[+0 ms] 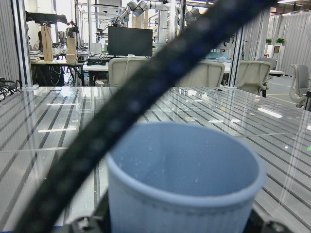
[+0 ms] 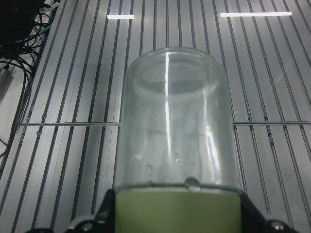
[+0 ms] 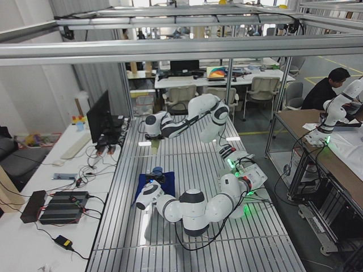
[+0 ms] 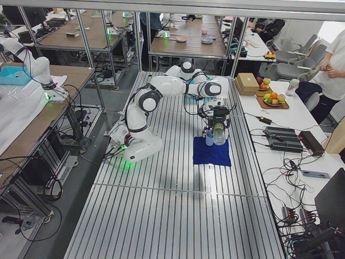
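A light-blue cup [image 1: 184, 184] stands upright in my left gripper [image 3: 156, 177], which is shut on it above a dark blue cloth [image 4: 211, 156] on the slatted table. A clear glass with a greenish band [image 2: 178, 126] is in my right gripper [image 3: 153, 139], which is shut on it at the table's far part in the camera left view. The glass [image 4: 219, 135] overlaps the left gripper and cup in the camera right view; their exact gap cannot be told there.
The slatted table [image 4: 161, 216] is largely bare. Along one side a white desk [image 3: 68, 238] holds a monitor [image 3: 100, 116], power units and cables. Both arms take up the middle and right of the table.
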